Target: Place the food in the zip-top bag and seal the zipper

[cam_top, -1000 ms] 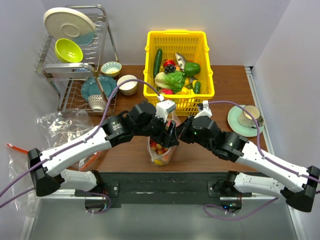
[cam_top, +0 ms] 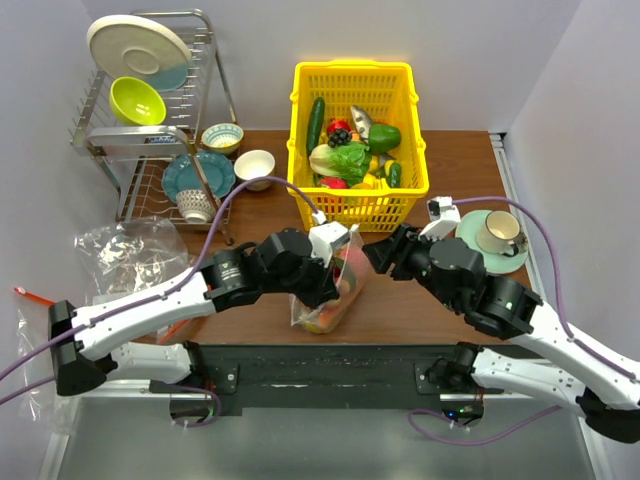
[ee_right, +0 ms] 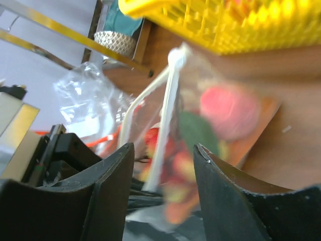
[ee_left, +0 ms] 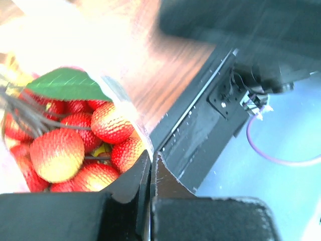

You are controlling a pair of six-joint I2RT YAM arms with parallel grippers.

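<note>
The clear zip bag (cam_top: 352,284) stands on the table in front of the yellow basket, with red fruit (ee_left: 57,150) and a green leaf (ee_left: 70,84) inside. My left gripper is shut, and the thin film edge of the bag runs down between its fingertips. In the right wrist view the bag's mouth shows a white zipper strip (ee_right: 168,120) with its two sides apart. My right gripper is open beside the bag, its fingers separated and gripping nothing; the bag shows beyond the gap. A pink round food (ee_right: 230,111) is seen through the film.
The yellow basket (cam_top: 357,207) of mixed food stands behind. Another clear bag (cam_top: 135,255) lies to the left, near the dish rack (cam_top: 145,145). A cup (cam_top: 498,232) on a green saucer (cam_top: 468,228) sits at right. Bare table lies right of the bag.
My right gripper has opened and pulled back from the bag, up and to the right. My left gripper has moved left and toward the front, and the bag now leans over.
</note>
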